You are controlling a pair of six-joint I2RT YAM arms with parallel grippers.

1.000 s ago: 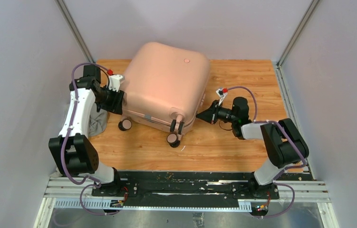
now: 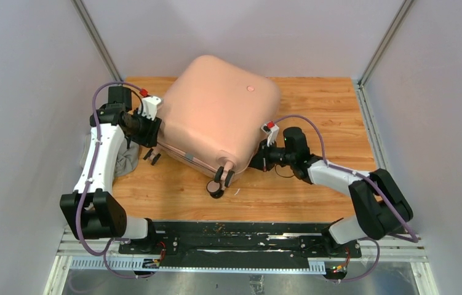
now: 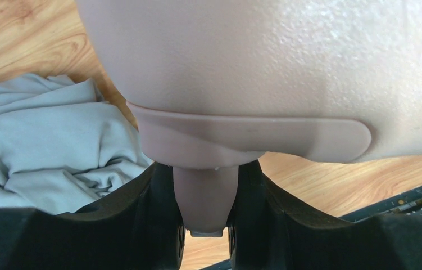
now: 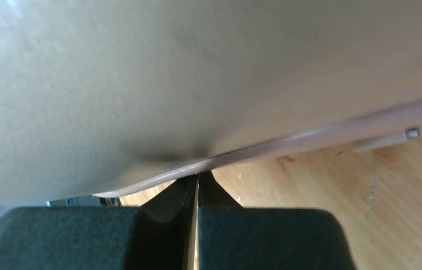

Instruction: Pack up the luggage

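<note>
A large pink suitcase point(image 2: 219, 107) is tilted on the wooden floor, wheels point(image 2: 222, 181) toward the front. At its left end my left gripper point(image 2: 153, 132) is shut on a pink part of the suitcase point(image 3: 205, 197), apparently its handle. My right gripper point(image 2: 254, 161) is shut, its tips tucked against the underside of the suitcase's right edge; in the right wrist view the shell point(image 4: 186, 79) hangs just over them, with nothing seen between the fingers.
A grey-blue cloth point(image 3: 45, 140) lies beside the left arm, partly hidden. Bare floor point(image 2: 326, 123) is free on the right and at the front. Walls enclose the back and both sides.
My right gripper has moved left and forward under the suitcase's edge. The suitcase has shifted slightly right, and its wheels have turned.
</note>
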